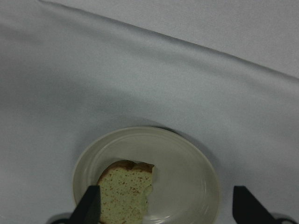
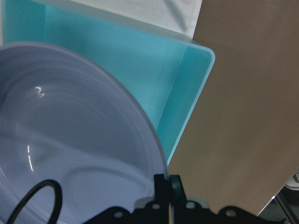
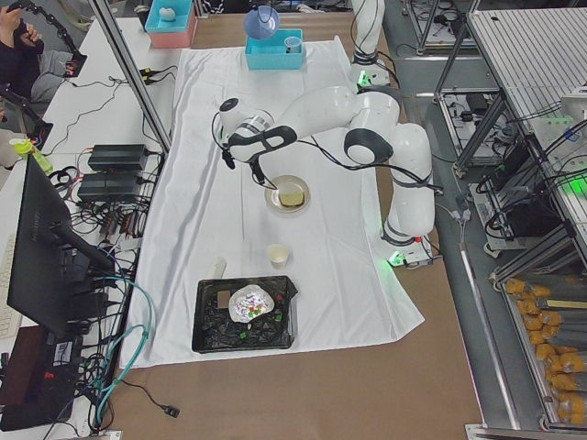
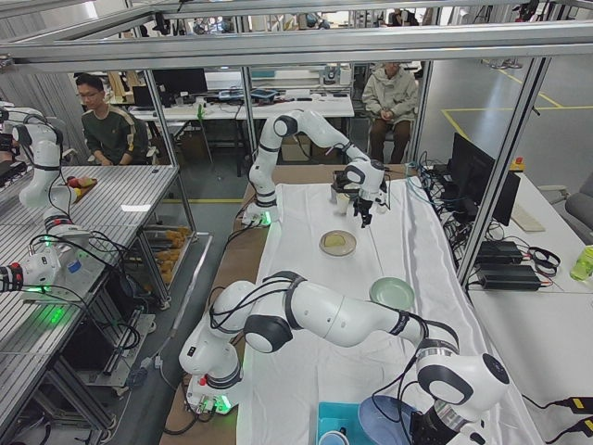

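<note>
In the right wrist view my right gripper is shut on the rim of a periwinkle plastic bowl (image 2: 79, 126), held over a cyan bin (image 2: 187, 88). My left gripper stands open above a beige plate (image 1: 180, 179) holding a bread slice (image 1: 121, 191); nothing shows between its fingers. In the camera right view a green plate (image 4: 392, 293) lies on the white cloth beyond the right arm.
A black tray (image 3: 211, 335) with a small bowl of bits and a cream cup (image 3: 277, 256) stand at the near end. A blue cup (image 3: 293, 44) is in the cyan bin. The cloth between is mostly clear.
</note>
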